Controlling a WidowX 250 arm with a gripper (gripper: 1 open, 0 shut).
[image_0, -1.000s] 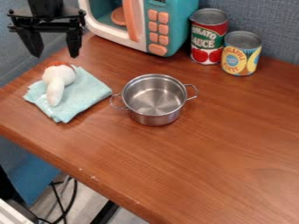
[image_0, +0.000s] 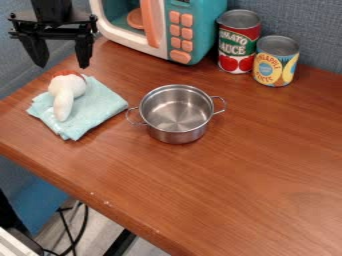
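My black gripper hangs at the top left with its two fingers apart and nothing between them. Below it a white plush toy with a red top lies on a folded light blue cloth at the table's left side. A steel pot with two handles stands in the middle, right of the cloth.
A teal toy microwave with orange buttons stands at the back. To its right are a tomato sauce can and a yellow-labelled can. The wooden table is clear at front and right.
My gripper is very slightly lower than about a second ago. The objects on the table have not moved.
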